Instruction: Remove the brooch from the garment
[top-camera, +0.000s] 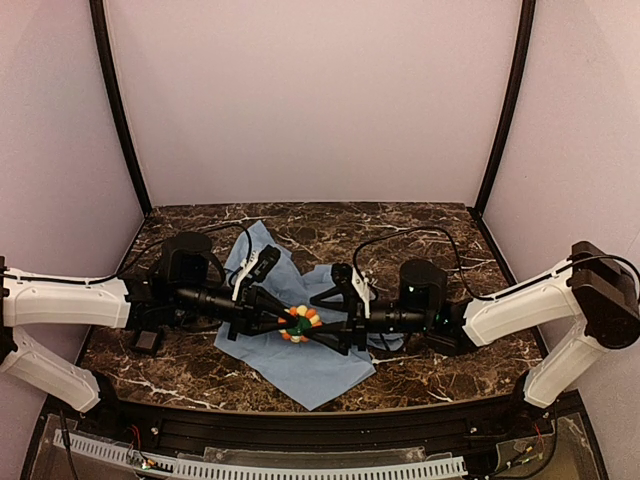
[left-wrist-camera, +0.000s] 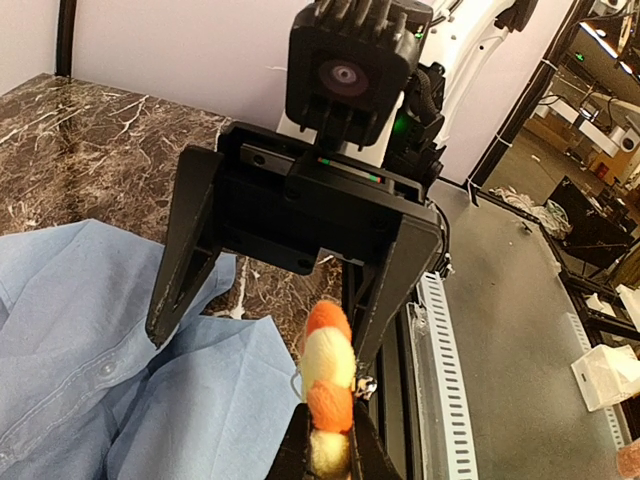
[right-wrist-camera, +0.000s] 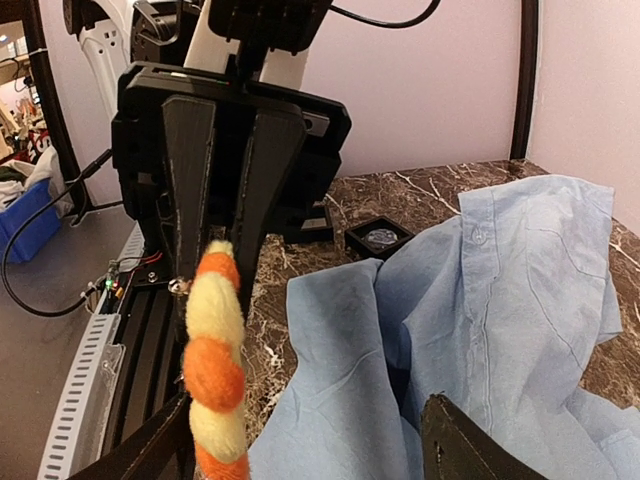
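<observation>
The orange, cream and green flower brooch (top-camera: 300, 316) is held above the light blue garment (top-camera: 295, 370) by my left gripper (top-camera: 282, 322), shut on it; in the left wrist view the brooch (left-wrist-camera: 328, 385) is seen edge-on. My right gripper is open, facing the left one, with the brooch (right-wrist-camera: 215, 365) in front of it near one finger. In the left wrist view the open fingers of the right gripper stand either side beyond the brooch. The garment (right-wrist-camera: 500, 300) lies crumpled on the marble table.
The marble tabletop (top-camera: 210, 215) is clear at the back. A small black square object (top-camera: 146, 340) lies at the left. The front rail edge runs below the garment, and white walls enclose the sides and back.
</observation>
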